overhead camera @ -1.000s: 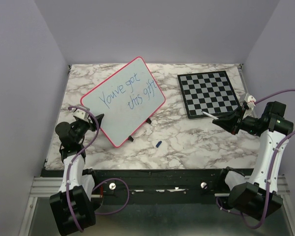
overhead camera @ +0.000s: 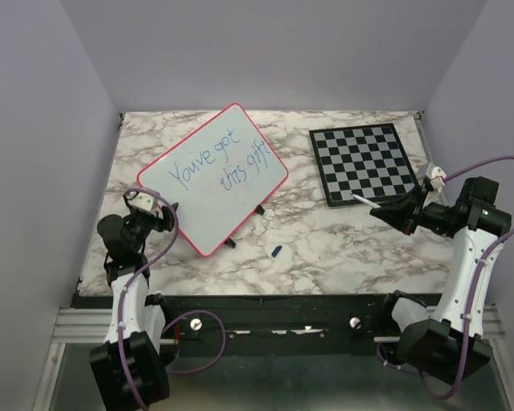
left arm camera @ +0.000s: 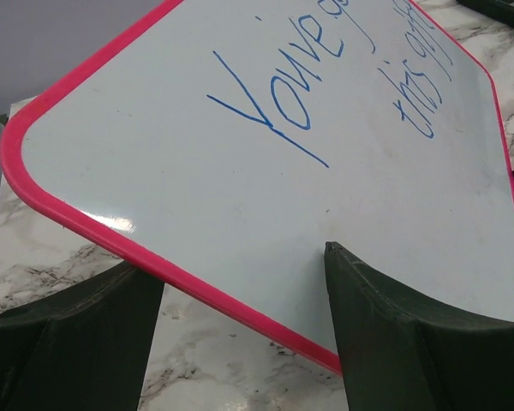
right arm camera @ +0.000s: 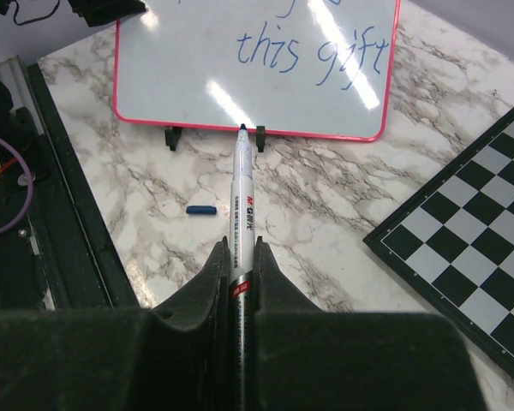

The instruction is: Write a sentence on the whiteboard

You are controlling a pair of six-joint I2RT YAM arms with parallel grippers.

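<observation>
The whiteboard (overhead camera: 207, 210) with a pink rim carries blue handwriting, "You've got this gift". My left gripper (overhead camera: 165, 216) is at the middle of its short left edge, fingers part open around the board's edge, as the left wrist view (left arm camera: 244, 300) shows. My right gripper (overhead camera: 394, 208) is shut on a white marker (right arm camera: 242, 205), its dark tip pointing toward the board, held above the table apart from it.
A checkered board (overhead camera: 364, 163) lies at the back right. A small blue cap-like piece (overhead camera: 277, 251) rests on the marble table (overhead camera: 343, 257) in front of the whiteboard, between clear areas. Black supports (right arm camera: 174, 137) sit under the board's lower edge.
The whiteboard's upper corner has shifted slightly left and downward in the top view, with my left gripper moving a little down. The right arm has stayed still.
</observation>
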